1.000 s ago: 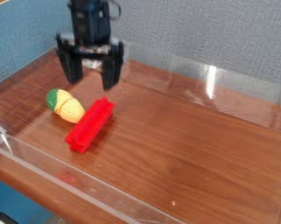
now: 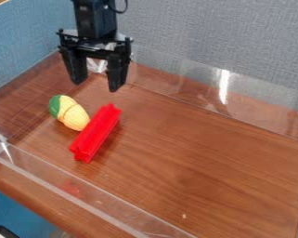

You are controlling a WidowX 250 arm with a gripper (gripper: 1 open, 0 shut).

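My black gripper (image 2: 97, 72) hangs open over the back left of the wooden floor, above and behind two objects, with nothing held between its fingers. A yellow object with a green end (image 2: 71, 115) lies on the left side of the floor. Just right of it lies a long red object (image 2: 96, 133), set diagonally. A small white item behind the gripper is partly hidden, too unclear to name.
Clear plastic edging (image 2: 100, 206) runs along the front and back of the wooden surface (image 2: 213, 167). Padded walls in blue and grey stand behind. The right and middle of the floor are clear.
The gripper was blurred about a second ago and is now sharp, in nearly the same place. The objects on the floor have not moved.
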